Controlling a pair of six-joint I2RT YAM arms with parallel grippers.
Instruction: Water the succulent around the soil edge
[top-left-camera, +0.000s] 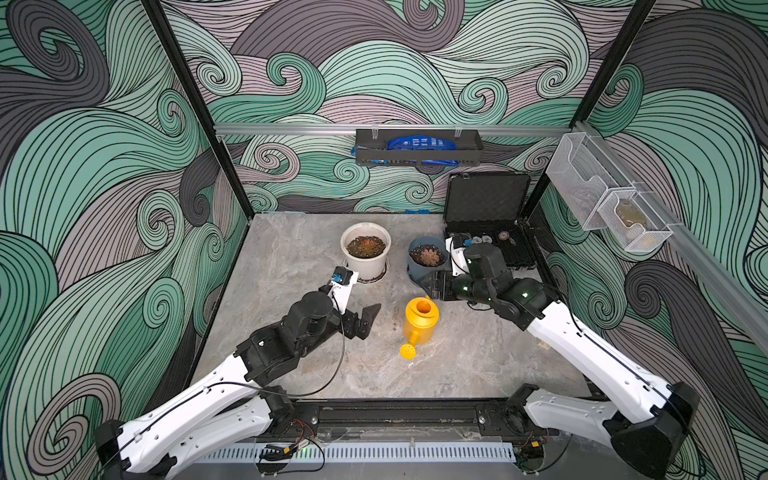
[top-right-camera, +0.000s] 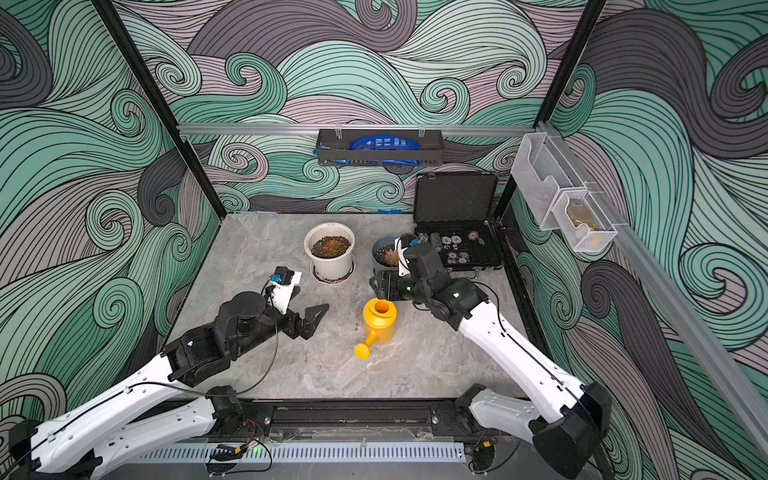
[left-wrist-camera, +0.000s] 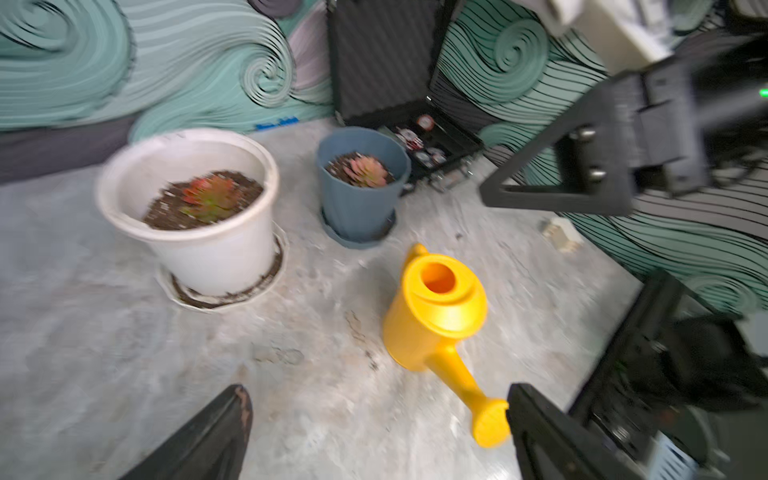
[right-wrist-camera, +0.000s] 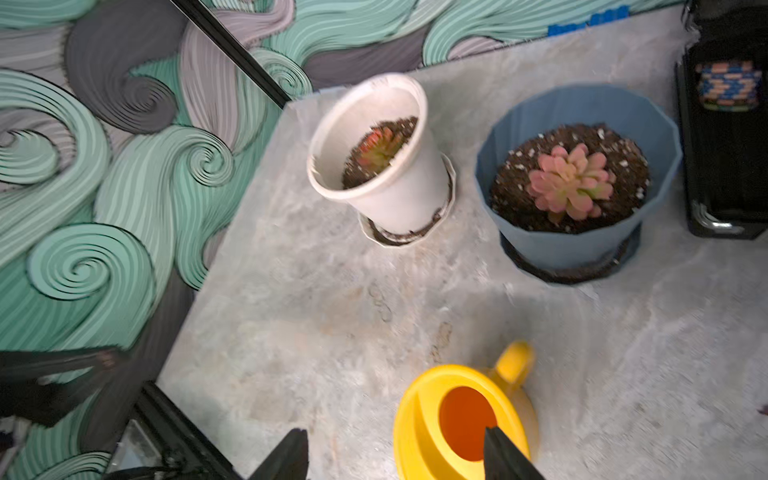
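A yellow watering can (top-left-camera: 419, 320) stands upright mid-table, spout toward the front. Behind it are a white pot (right-wrist-camera: 392, 209) with a red-green succulent (right-wrist-camera: 376, 150) and a blue-grey pot (right-wrist-camera: 576, 248) with a pink succulent (right-wrist-camera: 569, 180), both in soil. My left gripper stands open left of the can, nothing between its fingers. My right gripper hangs open over the can's top and handle side, its fingers apart.
An open black case (top-right-camera: 452, 200) with chips sits at the back right. Clear bins (top-left-camera: 632, 220) hang on the right rail. The left side of the table is free.
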